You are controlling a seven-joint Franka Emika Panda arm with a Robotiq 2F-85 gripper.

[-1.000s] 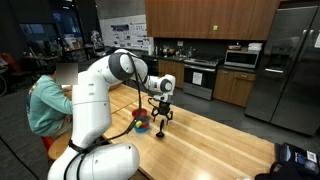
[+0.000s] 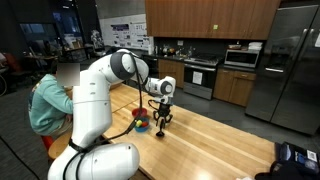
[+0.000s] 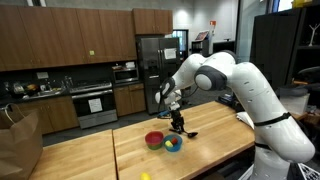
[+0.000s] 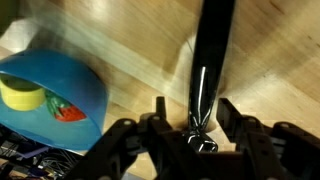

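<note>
A black long-handled utensil (image 4: 208, 60) lies on the wooden table, its handle running down between my fingers in the wrist view. My gripper is part open, with bare table showing between the left finger and the handle; the right finger is closer to it. In exterior view 1 the gripper (image 2: 161, 115) points down just above the utensil (image 2: 160, 134). Exterior view 2 shows the dark utensil (image 3: 191, 134) below and beside the gripper. The utensil's far end is out of the wrist view.
Left of the gripper in the wrist view stands a blue bowl (image 4: 91, 85) holding yellow, green and red items. A red bowl (image 3: 154, 138) is beside it in exterior view 2, and a yellow object (image 3: 145, 176) lies nearer the camera. The table (image 2: 205, 145) right of the utensil is clear.
My gripper appears slightly lower over the utensil than before. The utensil and the bowls have not visibly moved.
</note>
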